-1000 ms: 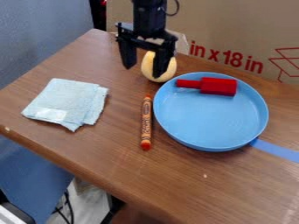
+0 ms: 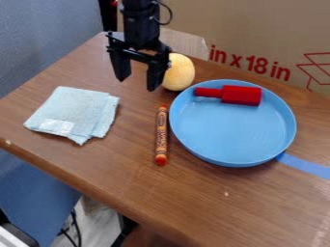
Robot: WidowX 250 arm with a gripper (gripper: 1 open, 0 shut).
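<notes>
My black gripper (image 2: 137,69) is open over the back middle of the wooden table, its two fingers apart, left of a pale yellow round object (image 2: 182,73). An orange crayon-like stick (image 2: 161,137) lies lengthwise on the table. A red object with a narrower end (image 2: 237,94) lies in the back of a blue plate (image 2: 233,136). A folded light-blue cloth (image 2: 77,108) lies at the left.
A cardboard box (image 2: 264,39) stands along the back. A blue tape strip (image 2: 306,166) runs right of the plate. The front of the table is clear; its edge runs along the lower left.
My gripper has moved leftward and somewhat lower, uncovering more of the yellow object. The objects on the table have not visibly moved.
</notes>
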